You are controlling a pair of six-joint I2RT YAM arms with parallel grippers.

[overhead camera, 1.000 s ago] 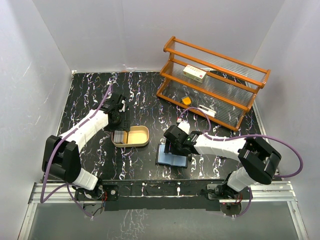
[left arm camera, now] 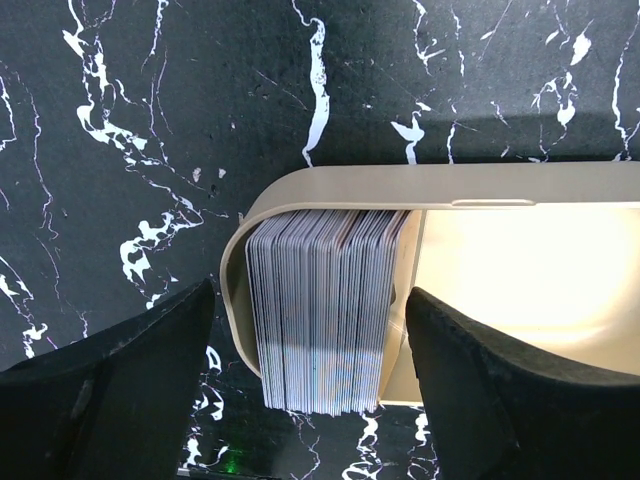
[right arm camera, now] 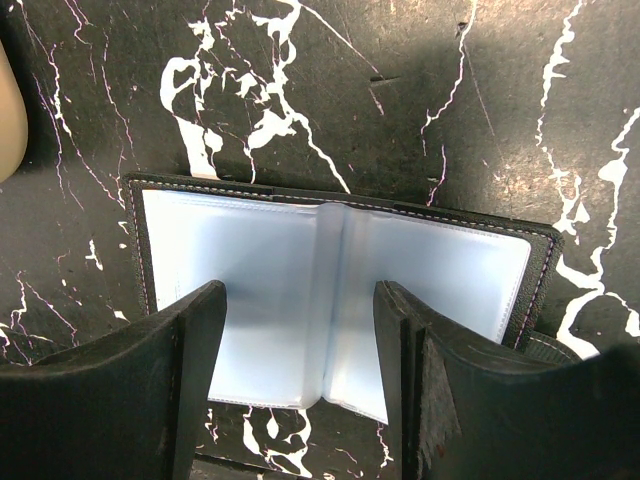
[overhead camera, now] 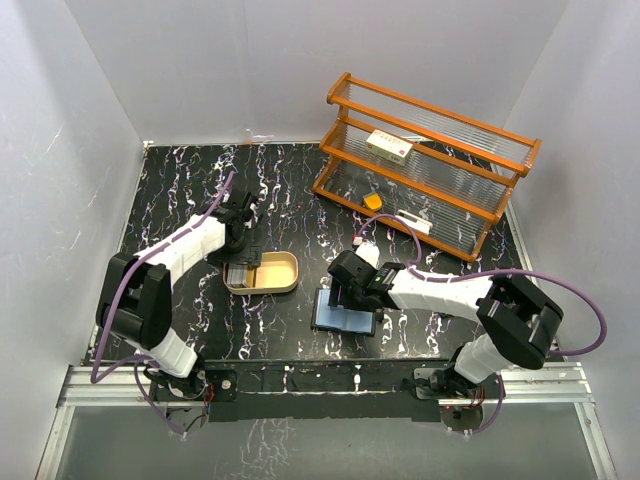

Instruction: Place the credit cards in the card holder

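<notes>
A stack of cards [left arm camera: 318, 310] stands in the left compartment of the beige box [overhead camera: 281, 273], seen edge-on from above in the left wrist view. My left gripper is over that stack, part open, one finger at each side of it; whether it touches is unclear. The card holder [right arm camera: 420, 270] lies open on the table at centre front, with clear sleeves over pale pages. My right gripper stands open above it, nothing visible between its fingers.
A wooden rack [overhead camera: 410, 173] with wire shelves stands at the back right, holding a white box [overhead camera: 388, 147] and a small yellow item [overhead camera: 372, 201]. The back left of the marble table [overhead camera: 175, 180] is clear.
My left arm has shifted slightly in the top view, its gripper staying over the box of cards. The right arm and the card holder look unchanged.
</notes>
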